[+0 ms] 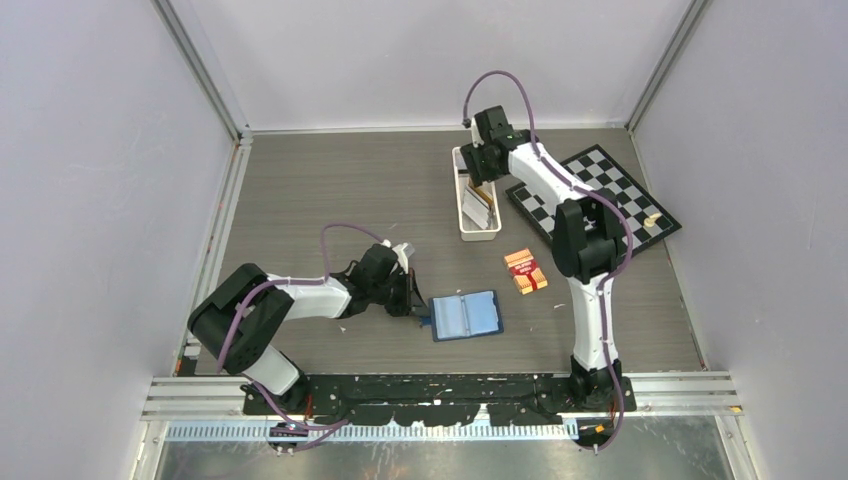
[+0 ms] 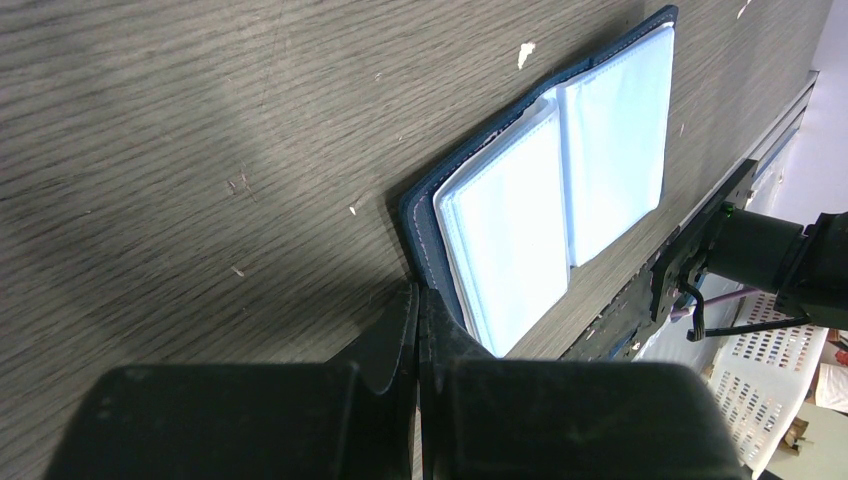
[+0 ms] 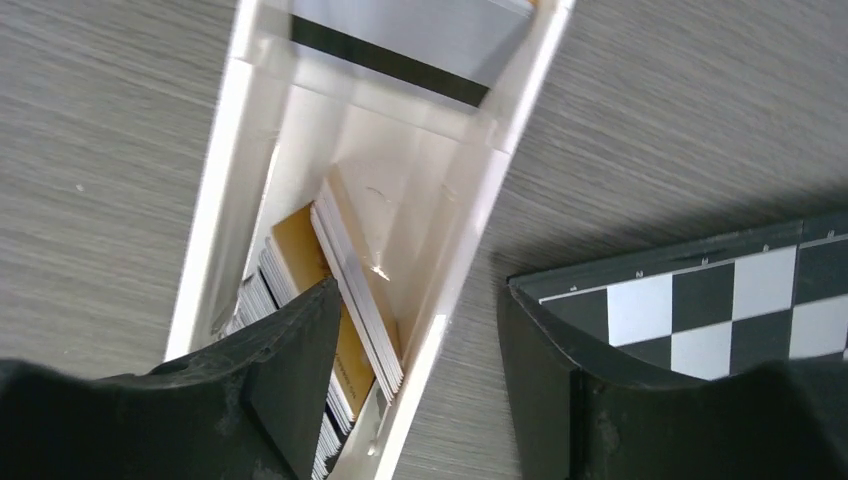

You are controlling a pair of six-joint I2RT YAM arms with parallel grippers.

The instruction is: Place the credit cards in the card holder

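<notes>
The open card holder (image 1: pixel 465 315) with two pale blue sleeves lies at front center, its left edge at my left gripper, which is shut with nothing visible between its fingers. Credit cards (image 3: pixel 355 285) lean in several stacked pieces inside a white bin (image 3: pixel 210 180) at the back. My right gripper is over the bin, fingers apart, one above the cards and the other outside the bin's right wall, with nothing seen held between them.
A checkered board (image 1: pixel 590 180) lies right of the bin. An orange packet (image 1: pixel 525 270) sits between the bin and my right arm's base. The table's left and middle are mostly clear.
</notes>
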